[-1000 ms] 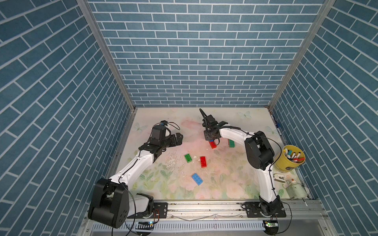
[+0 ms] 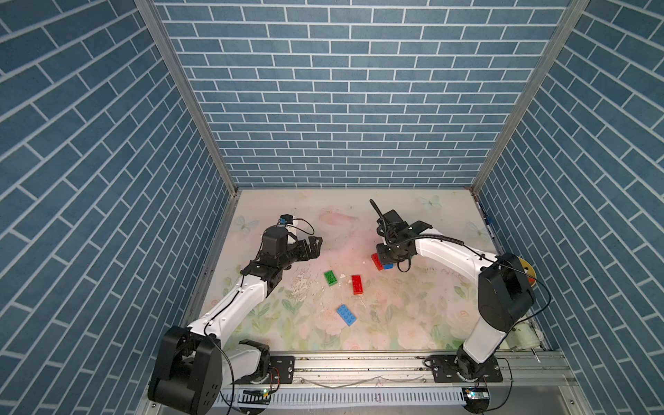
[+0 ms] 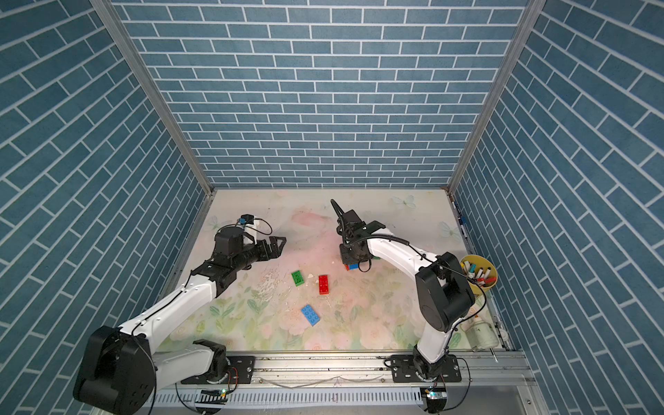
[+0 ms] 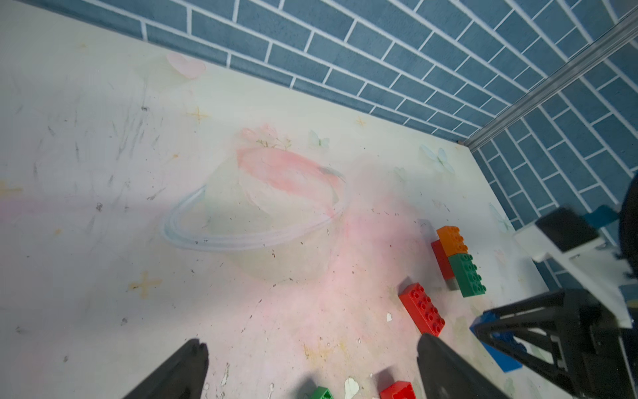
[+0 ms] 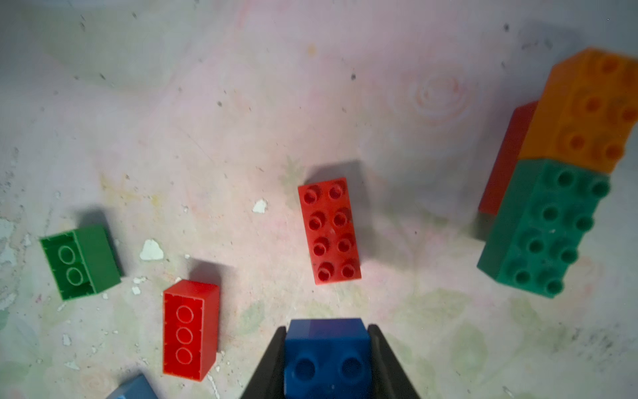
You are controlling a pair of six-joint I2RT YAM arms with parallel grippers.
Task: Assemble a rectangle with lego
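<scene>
In the right wrist view a dark blue brick (image 5: 327,352) is pinched between the fingers of my right gripper, which is shut on it. Just ahead of it, apart, a red eight-stud brick (image 5: 330,230) lies studs up. To the right stands a joined piece: an orange brick (image 5: 584,109) and a green brick (image 5: 541,226) side by side over a red brick (image 5: 508,159). My left gripper is open and empty above the table's left part. In the top left view, the right arm hides most of the joined piece.
A small green brick (image 2: 330,278), another red brick (image 2: 357,284) and a light blue brick (image 2: 346,314) lie loose near the middle front. A yellow bucket of markers (image 3: 479,272) stands at the right edge. The back of the table is clear.
My right gripper, with the blue brick, has moved right and toward the front. The red brick below it has shifted slightly the same way. The left arm has barely moved.
</scene>
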